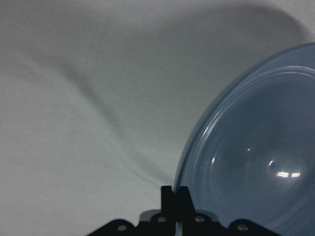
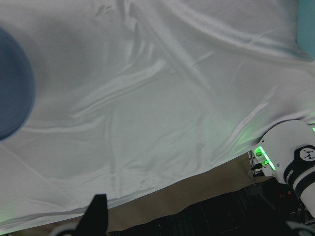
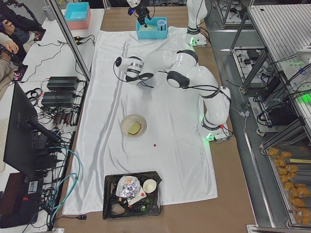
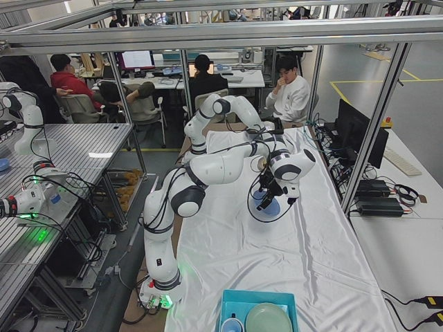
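My left gripper holds a blue plate (image 1: 261, 147) above the white cloth; in the right camera view this blue plate (image 4: 270, 211) is partly behind the near arm. My left gripper is at its left rim, fingers close together on the rim. My right gripper hangs over the cloth, fingertips apart at the bottom of its wrist view, nothing visible between them. A beige plate (image 3: 133, 116) with a yellow piece of food (image 3: 134, 128) lies on the cloth in the left camera view.
A black crate (image 3: 155, 208) with cups and wrappers stands at one end of the table. A turquoise bin (image 4: 256, 295) with dishes stands at the other. Much of the cloth between is clear.
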